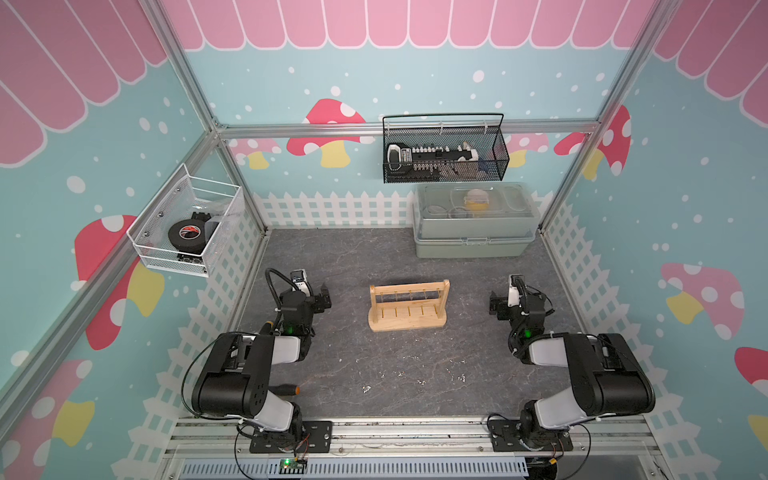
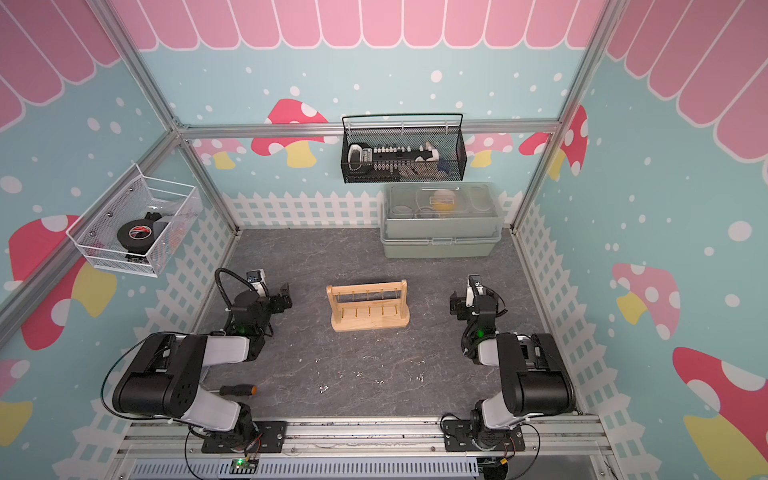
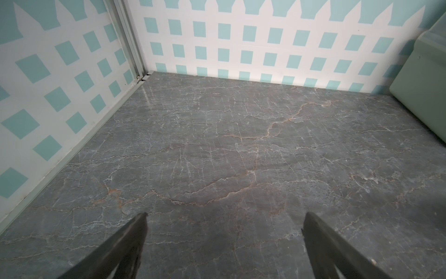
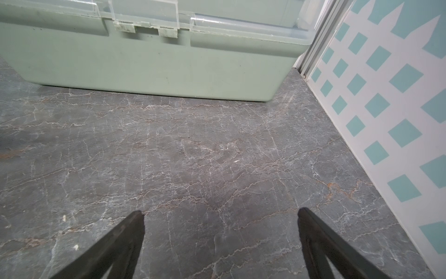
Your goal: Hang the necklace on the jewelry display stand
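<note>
The wooden jewelry display stand [image 1: 409, 321], with a top bar and a row of small pegs, stands upright mid-table between the arms. I can make out no whole necklace; small silvery bits [image 1: 421, 382] are scattered in front of the stand, too small to identify. To the stand's left, my left gripper is open over bare table, with nothing between its fingers. My right gripper also stands open and empty, to the right of the stand. Neither one touches the stand.
A green storage box [image 1: 475, 249] fills the back right of the table. Near the left arm's base lies a screwdriver [image 2: 237, 390]. A black wire basket [image 1: 445, 152] and a white one [image 1: 188, 228] hang on the walls. Table surface around the stand is otherwise free.
</note>
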